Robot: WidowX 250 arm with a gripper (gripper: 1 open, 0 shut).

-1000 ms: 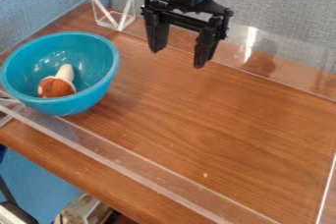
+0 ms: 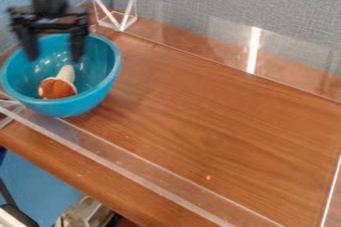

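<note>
My black gripper [image 2: 52, 34], blurred, is at the upper left, above the back of a blue bowl [image 2: 95, 90], with its two fingers standing apart and open. Inside the bowl lies a toy [image 2: 58, 88] with a brown cap and a pale stem, like a mushroom; nothing shows between the fingers.
The wooden table [image 2: 213, 121] is bare to the right of the bowl, with clear edging along its sides. A clear plastic piece [image 2: 116, 16] stands at the back left, near the grey wall.
The gripper has moved quickly left from the back middle of the table to above the bowl, a little lower in view. The bowl and toy look unmoved.
</note>
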